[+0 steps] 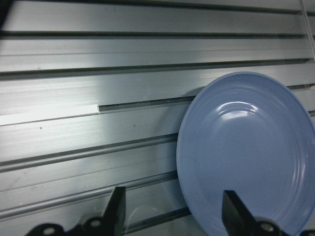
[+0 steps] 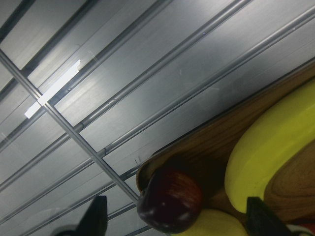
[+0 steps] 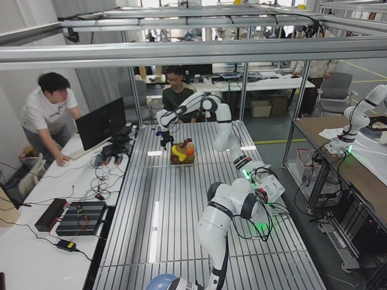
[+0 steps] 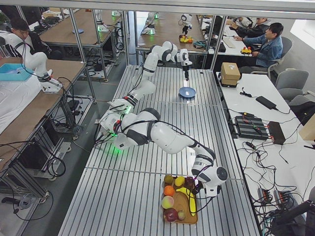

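A blue plate (image 4: 187,92) (image 1: 246,152) lies on the slatted table. My left gripper (image 4: 186,74) is above its edge, open, with nothing between its fingers. A wooden tray (image 4: 179,219) (image 2: 290,201) holds several fruits: a banana (image 4: 192,201) (image 2: 261,152), an orange (image 4: 169,191), a peach (image 4: 167,202) and red apples, one dark red apple (image 2: 170,201) near its corner. My right gripper hangs open over that end of the tray, with the dark red apple below between its fingertips. In the camera left view the tray is at the far end.
The middle of the table (image 4: 147,182) is largely clear. Both arms rise from bases along one side. A side desk (image 3: 36,254) with a monitor, boxes and cables runs beside the table, with people near it. Overhead frame bars (image 3: 193,53) cross above.
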